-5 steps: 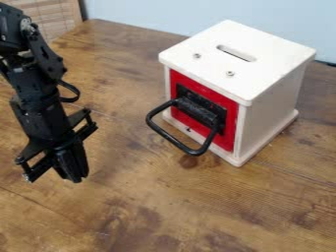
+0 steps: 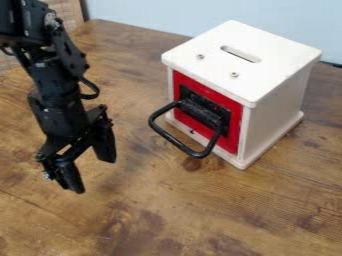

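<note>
A white wooden box (image 2: pixel 265 96) with a slotted top stands on the wooden table at the right. Its red front (image 2: pixel 234 135) holds a black panel with a black loop handle (image 2: pixel 187 148) sticking out low in front. My black gripper (image 2: pixel 86 165) hangs at the left, low over the table and apart from the box and handle; whether its fingers are open or shut is hard to tell.
Bare tabletop (image 2: pixel 160 215) fills the front and the space between my gripper and the box. A light wooden piece (image 2: pixel 64 10) is at the back left corner.
My gripper and arm have shifted right, toward the box, and slightly up. The box and handle look unchanged.
</note>
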